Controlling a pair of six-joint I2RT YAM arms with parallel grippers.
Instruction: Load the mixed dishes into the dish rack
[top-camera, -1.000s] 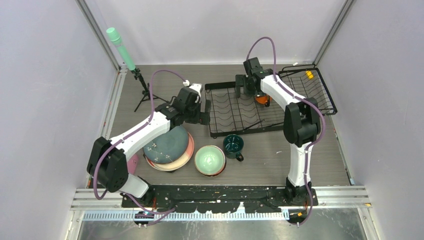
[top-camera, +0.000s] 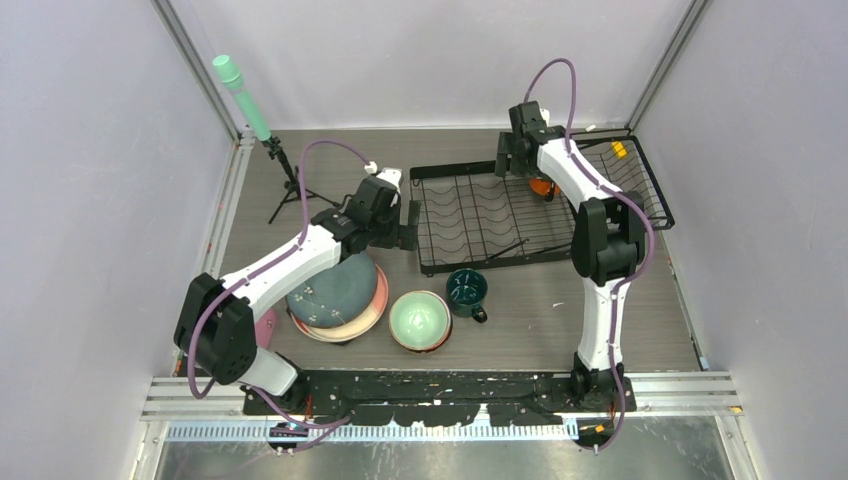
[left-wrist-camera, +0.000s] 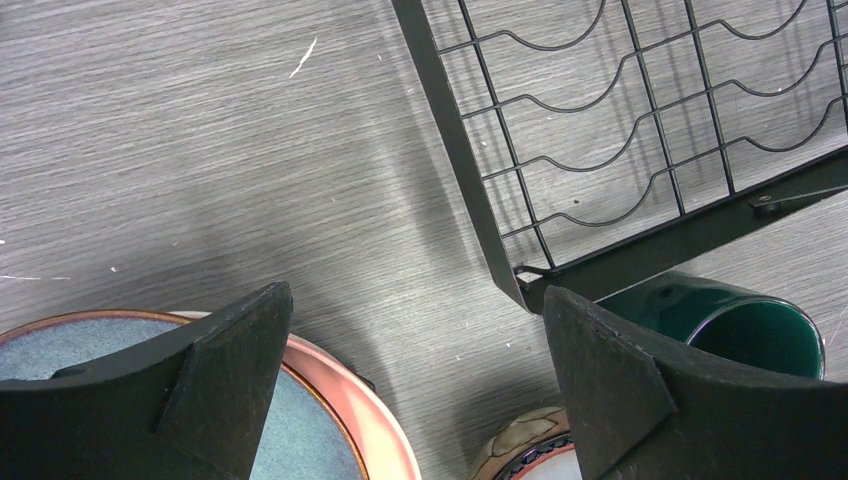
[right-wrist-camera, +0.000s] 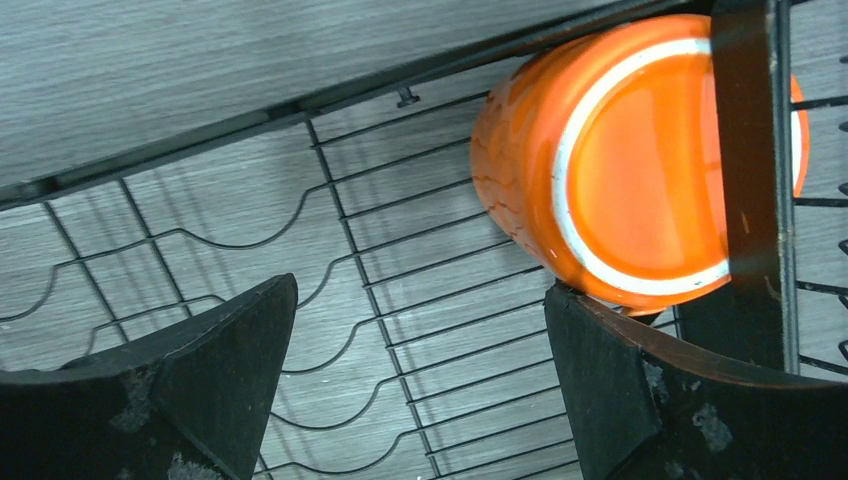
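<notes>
The black wire dish rack takes up the back right, with an orange cup upside down inside, against a black bar. Over it my right gripper is open, the cup just beyond its fingertips. My left gripper hangs open left of the rack, empty, above the dishes: a blue-grey plate on pink and cream plates, a stack of bowls topped by a green one, and a dark teal mug.
A mint-green cylinder on a black tripod stands at the back left. A pink item is partly hidden by the left arm. Bare table lies right of the mug.
The right arm and the orange cup have moved right and toward the back of the rack. The cup is now outside the gap between the fingers. The left arm is still.
</notes>
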